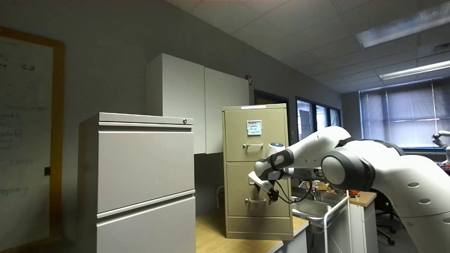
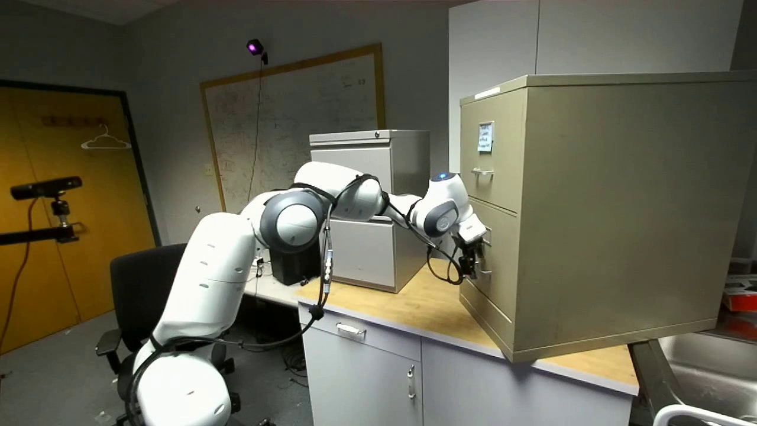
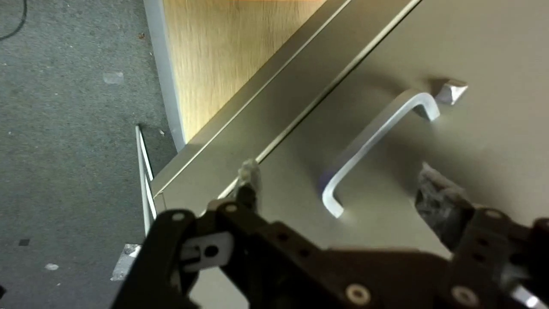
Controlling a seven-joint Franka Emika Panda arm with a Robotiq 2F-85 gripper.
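A tan two-drawer filing cabinet stands on the wooden counter, both drawers closed. Its lower drawer carries a silver bar handle, with a small pyramid-shaped knob beside one end. In the wrist view my gripper is open, its two fingers well apart and the handle seen between and beyond them. Nothing shows in its grip, and whether a fingertip touches the drawer front is hard to tell. From the first exterior view, the gripper is right in front of the lower drawer, near its handle. The upper drawer's handle sits above, clear of the arm.
A grey filing cabinet stands to the left of the tan one. The wooden counter has bare room between them. A metal sink and a white rail lie to the right. A cable loop hangs beneath my wrist.
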